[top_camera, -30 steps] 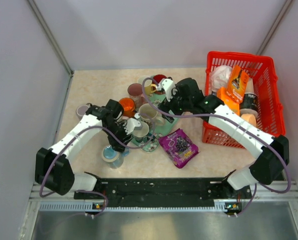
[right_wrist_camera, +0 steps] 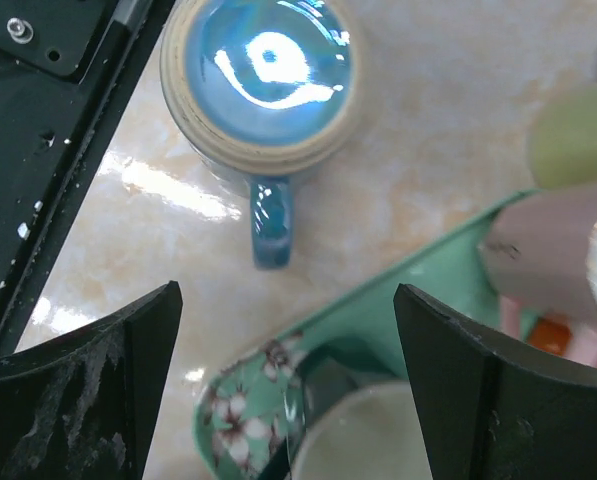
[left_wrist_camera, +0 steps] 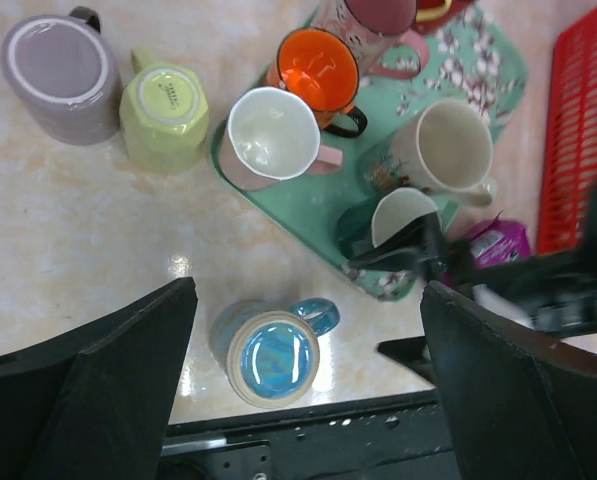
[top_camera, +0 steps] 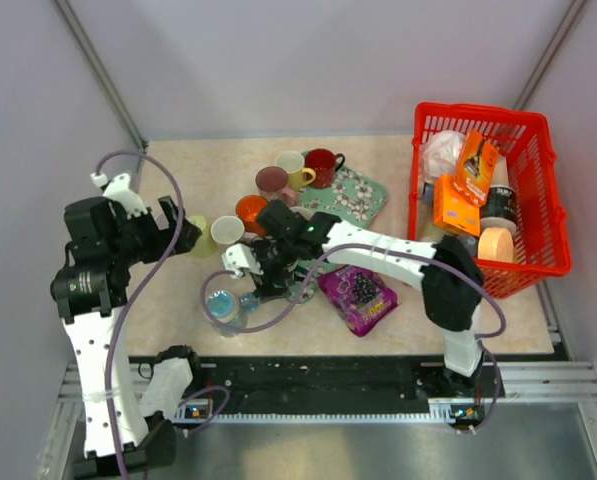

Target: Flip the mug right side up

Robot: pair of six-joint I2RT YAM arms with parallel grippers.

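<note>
A light-blue mug [top_camera: 225, 312] stands near the front edge with its round blue base facing up, seen also in the left wrist view [left_wrist_camera: 274, 362] and the right wrist view [right_wrist_camera: 260, 75]; its handle [right_wrist_camera: 271, 222] points toward the tray. My right gripper [top_camera: 268, 280] is low just beside it, fingers spread around empty space short of the handle. My left gripper [top_camera: 174, 225] is raised over the left side of the table, open and empty.
A green flowered tray [top_camera: 358, 195] holds several mugs, with more upturned mugs at left, including a lime one [left_wrist_camera: 164, 120]. A purple bag [top_camera: 358, 300] lies right of the mug, beside a full red basket [top_camera: 538, 200].
My left arm has pulled up and back to the left, away from the blue mug. My right arm has swung left and down from over the tray to beside that mug.
</note>
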